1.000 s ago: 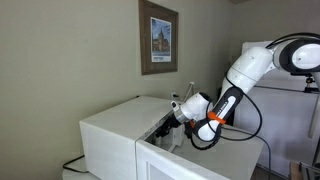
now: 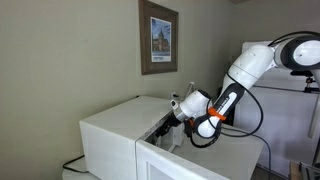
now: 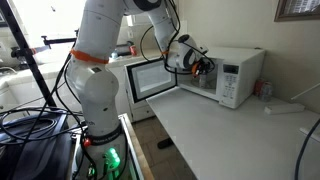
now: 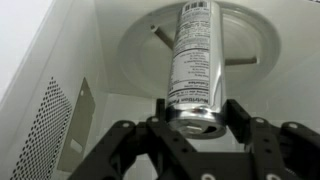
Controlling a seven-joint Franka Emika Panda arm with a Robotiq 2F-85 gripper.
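In the wrist view a silver can (image 4: 193, 75) with a printed label lies between the dark fingers of my gripper, which is shut on it. Behind the can is the round turntable (image 4: 145, 62) inside the white microwave (image 3: 241, 80). From outside, my arm reaches into the microwave's open front, and the can can be made out in exterior view 2. Whether the can touches the turntable is unclear.
The microwave's door (image 3: 145, 79) hangs wide open beside the arm. Close by in the wrist view is a perforated side wall (image 4: 44, 130). Cans stand beyond the microwave; the white table (image 3: 205, 130) in front is mostly clear.
The arm's upper links have shifted slightly to the right in exterior view 1. Its gripper end remains at the microwave opening.
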